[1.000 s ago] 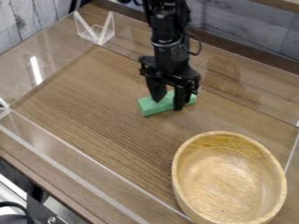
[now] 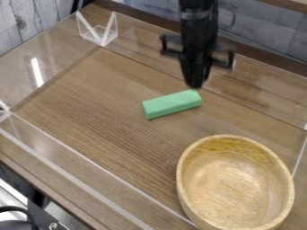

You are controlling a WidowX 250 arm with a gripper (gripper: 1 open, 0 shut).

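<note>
A green rectangular block point(image 2: 171, 104) lies on the wooden table, left of centre of the free space beneath the arm. The robot's gripper point(image 2: 193, 74) is raised above and behind the block, apart from it. It is dark and motion-blurred, so its fingers and anything between them are unclear.
A large tan round bowl point(image 2: 234, 187) fills the lower right of the table. A clear plastic V-shaped stand point(image 2: 99, 29) stands at the top left. The left and middle of the table are clear except for the green block. A dark cable lies at the bottom left corner.
The gripper has moved up and back from the green block, which it was over and touching or nearly touching. The block still lies in about the same place, now fully visible.
</note>
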